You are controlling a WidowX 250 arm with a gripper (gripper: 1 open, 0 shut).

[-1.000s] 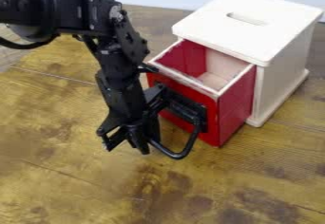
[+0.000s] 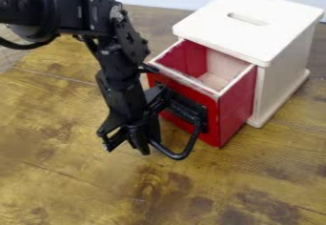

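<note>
My black gripper (image 2: 143,135) hangs low over the wooden floor, just left of and in front of a red drawer (image 2: 234,110), with a black tube loop reaching toward the drawer's front. The drawer is pulled out of a white wooden box (image 2: 253,29), and its inside looks empty. Whether the gripper is open or shut, and whether it touches the drawer, I cannot tell from this view.
The wooden floor (image 2: 76,191) is clear to the left and in front. A pale wall stands behind the box at the back.
</note>
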